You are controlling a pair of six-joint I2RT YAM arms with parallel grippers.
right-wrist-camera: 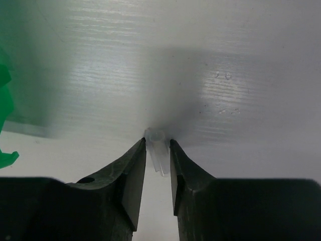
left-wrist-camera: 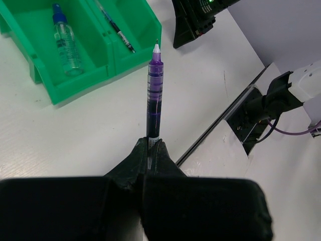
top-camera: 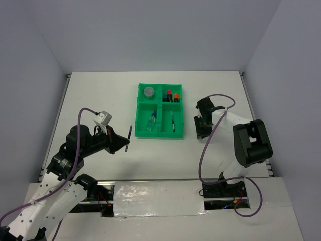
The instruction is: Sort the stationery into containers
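Observation:
My left gripper is shut on a purple pen (left-wrist-camera: 154,95), which points upward from its fingertips. From above, the pen (top-camera: 129,135) hangs left of the green divided container (top-camera: 140,132). Right of that container, my right gripper is low over the white table. Its fingers stand a narrow gap apart, one on each side of a small translucent whitish piece (right-wrist-camera: 159,155). Whether they press on it cannot be told. In the container lie a spray bottle (top-camera: 152,121), a slim pen (top-camera: 173,122), a red-capped item (top-camera: 169,96) and an orange-capped one (top-camera: 176,98).
A clear round item (top-camera: 149,92) occupies the container's back left compartment. The container's green edge (right-wrist-camera: 6,103) shows left of the right gripper. Bare table (top-camera: 95,90) lies at the back left, and the front middle is clear.

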